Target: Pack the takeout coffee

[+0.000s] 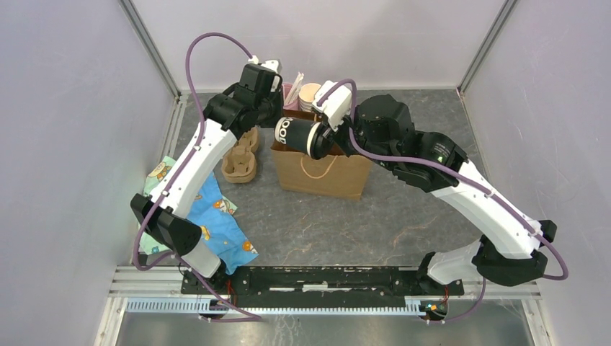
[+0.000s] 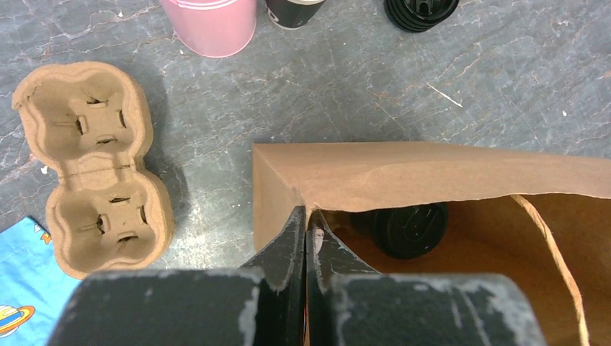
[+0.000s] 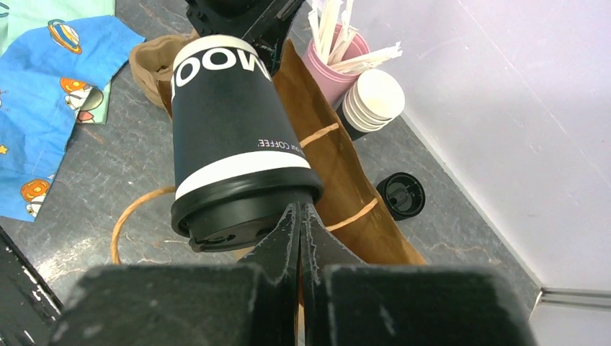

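The paper bag (image 1: 320, 176) stands open mid-table, a dark lid (image 2: 407, 231) inside it in the left wrist view. My left gripper is shut at the bag's left rim corner, pinching the paper edge. A black coffee cup (image 1: 292, 133) with its lid on lies tilted above the bag's opening, lid toward my right gripper. That gripper is shut, its tips at or just behind the lid, with nothing visible between them; whether they touch cannot be told.
A cup carrier (image 1: 239, 164) stands left of the bag, beside blue and green cloths (image 1: 223, 234). A pink straw holder (image 3: 331, 76), stacked cups (image 3: 371, 101) and black lids (image 3: 403, 194) are behind. Table space is clear in front and right.
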